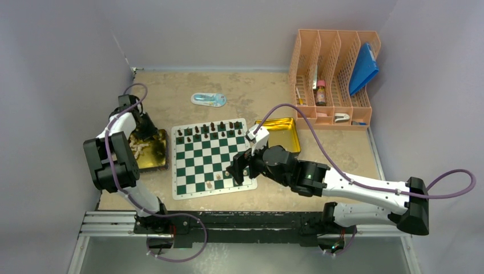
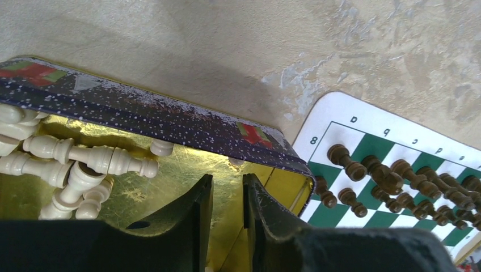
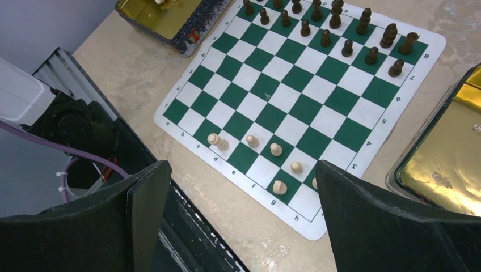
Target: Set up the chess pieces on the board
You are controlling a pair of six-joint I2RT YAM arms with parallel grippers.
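The chessboard (image 1: 202,160) carries dark pieces (image 3: 363,22) along its far rows and several white pieces (image 3: 275,149) on near squares. My left gripper is over the gold tray (image 2: 130,201) left of the board, its fingers part open with nothing visible between them. White pieces (image 2: 96,158) lie heaped in that tray, mostly left of the fingers. My right gripper stands open over the near right part of the board, with nothing held between its wide-spread fingers.
A second gold tray (image 1: 282,140) sits right of the board and looks mostly empty. A peach organizer (image 1: 334,80) stands at the back right, and a blue packaged item (image 1: 208,99) lies behind the board. Bare table shows at the right.
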